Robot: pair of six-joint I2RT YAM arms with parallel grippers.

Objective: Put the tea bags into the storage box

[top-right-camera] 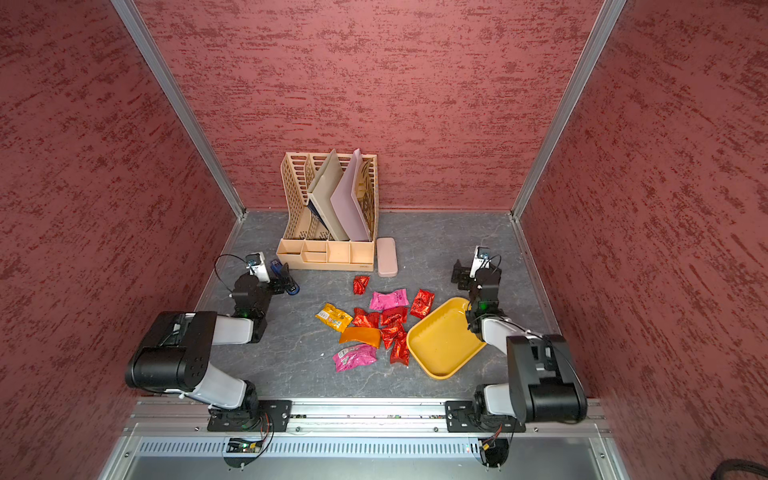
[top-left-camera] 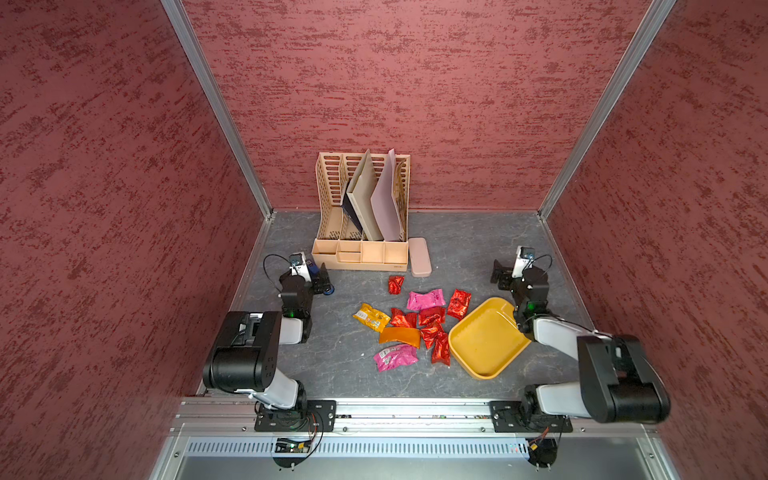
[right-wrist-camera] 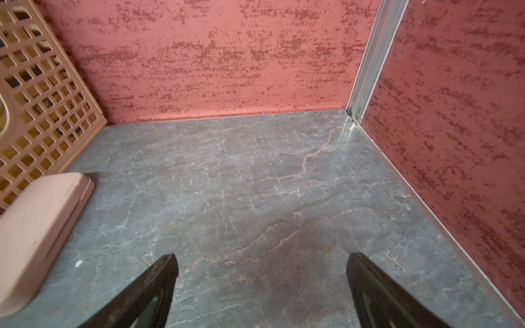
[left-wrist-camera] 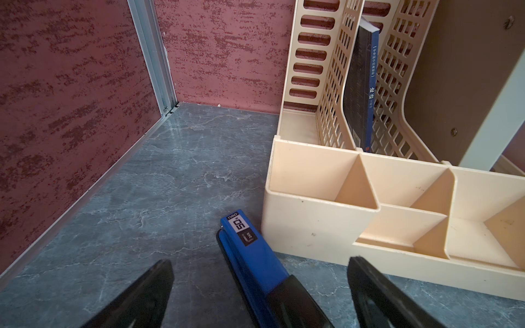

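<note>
Several tea bags lie loose mid-table: red (top-left-camera: 458,303), pink (top-left-camera: 395,357), yellow (top-left-camera: 371,317) and orange (top-left-camera: 399,337). A yellow tray (top-left-camera: 485,340), apparently empty, lies to their right. My left gripper (top-left-camera: 320,279) stands open at the left over a blue stapler (left-wrist-camera: 246,246), before the organizer's small compartments. My right gripper (top-left-camera: 501,275) is open above the tray's back end, facing bare table, with nothing between its fingers.
A beige organizer (top-left-camera: 360,255) with folders and a book stands at the back left, a pink case (top-left-camera: 420,257) beside it. The back right of the table is clear. Walls enclose the sides and back.
</note>
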